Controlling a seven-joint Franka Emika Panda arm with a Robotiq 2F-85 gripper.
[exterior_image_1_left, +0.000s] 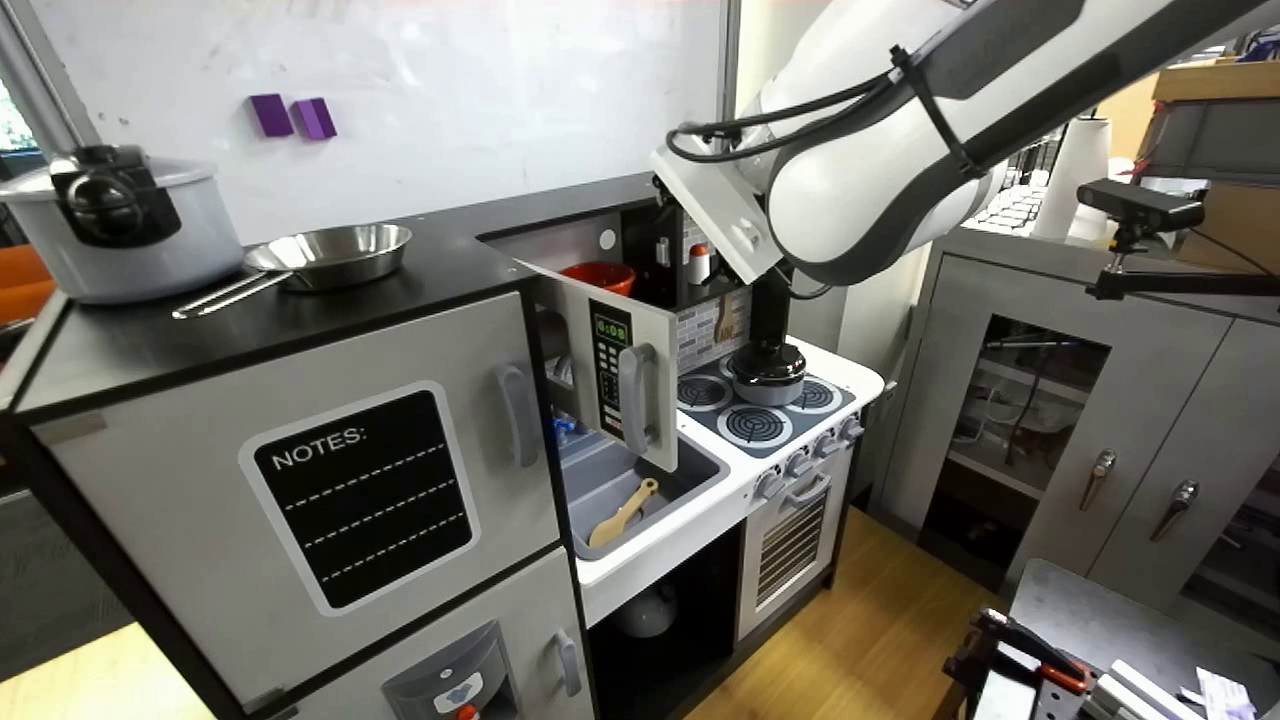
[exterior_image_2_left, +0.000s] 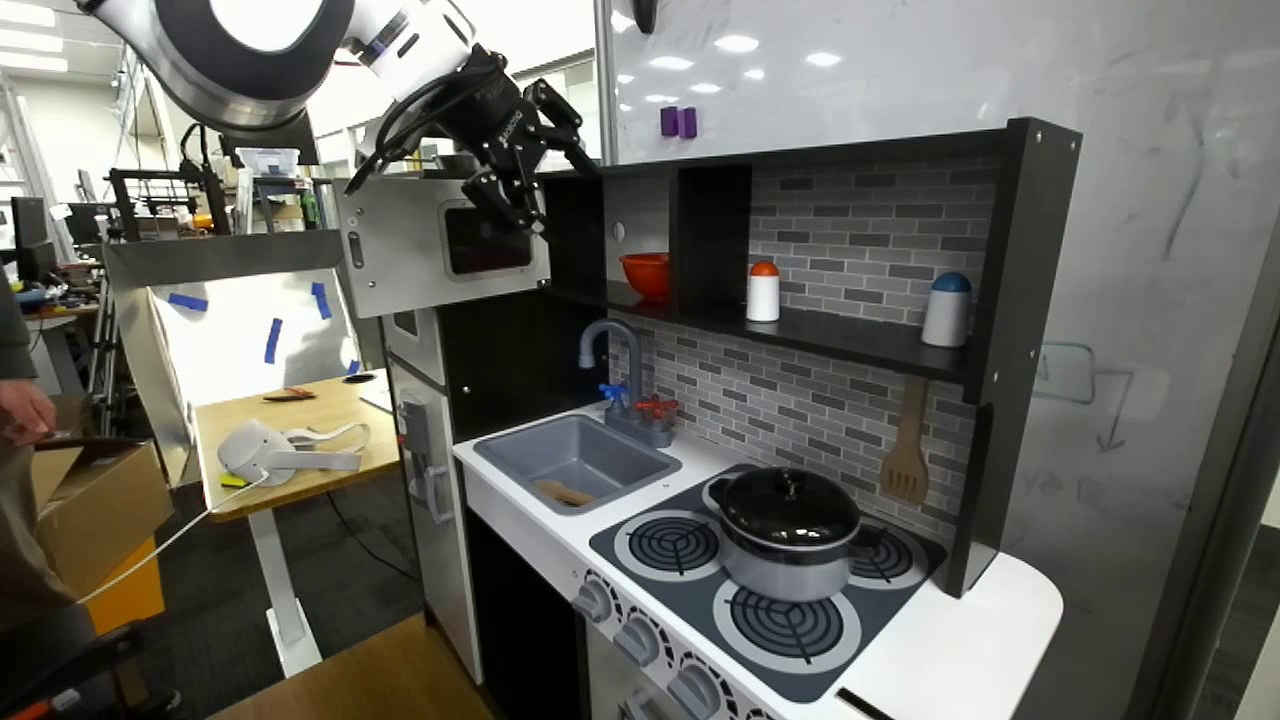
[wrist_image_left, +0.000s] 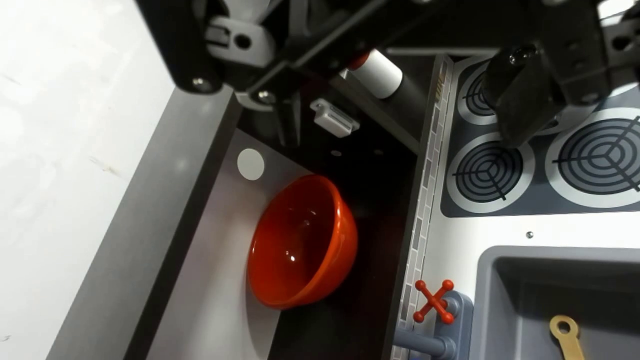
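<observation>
My gripper (exterior_image_2_left: 561, 192) hangs at the height of the upper shelf, in front of the open microwave compartment. Its fingers (exterior_image_2_left: 561, 120) stand wide apart, with nothing between them. The wrist view has the left finger (wrist_image_left: 289, 120) and the right finger (wrist_image_left: 520, 108) along the top, far from each other. An orange-red bowl (wrist_image_left: 345, 252) sits inside the compartment, clear of the fingers. The microwave door (exterior_image_1_left: 614, 366) is swung open; exterior view 2 shows its inner side (exterior_image_2_left: 402, 246) close to the gripper. In exterior view 1 the arm hides the gripper.
A lidded pot (exterior_image_2_left: 786, 564) stands on the stove. In the grey sink (exterior_image_1_left: 702, 468) lies a wooden utensil (exterior_image_1_left: 624, 514). Shakers with an orange top (exterior_image_2_left: 763, 294) and a blue top (exterior_image_2_left: 947, 312) occupy the shelf. A steel pan (exterior_image_1_left: 342, 258) and a large pot (exterior_image_1_left: 204, 240) rest on the fridge top.
</observation>
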